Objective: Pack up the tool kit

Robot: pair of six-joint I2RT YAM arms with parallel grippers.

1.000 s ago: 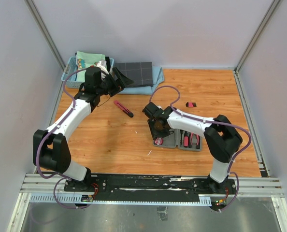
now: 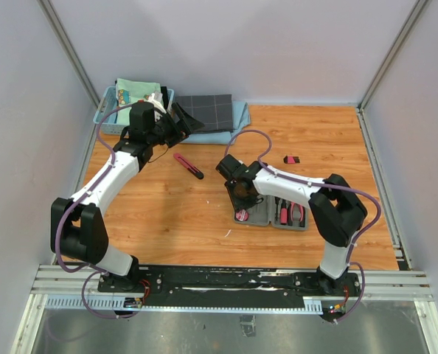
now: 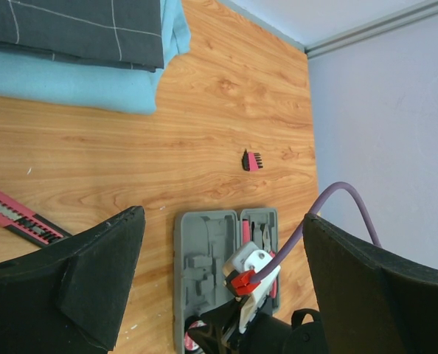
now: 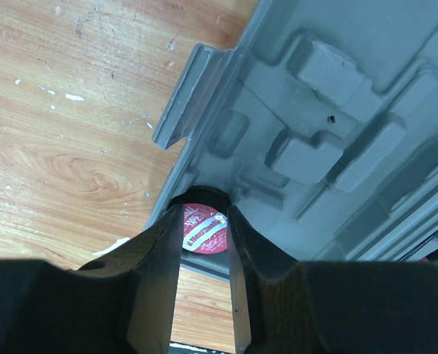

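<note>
The grey tool case (image 2: 257,216) lies open at the table's centre right; its right half holds several pink-handled tools (image 2: 289,212). A round pink-and-black tape measure (image 4: 204,232) sits in a corner of the emptier half. Above that corner is my right gripper, part open, its fingertips on either side of the tape measure; whether they touch it I cannot tell. My left gripper stands open and empty, high over the back left. A pink utility knife (image 2: 189,166) and a small pink-and-black toothed piece (image 2: 291,159) lie on the bare wood.
At the back stand a light blue basket (image 2: 106,127) with cloth in it and a dark checked cloth (image 2: 204,110) on a blue one (image 2: 240,118). Wood left of the case is clear. The right arm reaches over the case's tool half.
My right gripper and arm have shifted only slightly over the tape measure's corner. The left arm, the case and the loose tools look unmoved.
</note>
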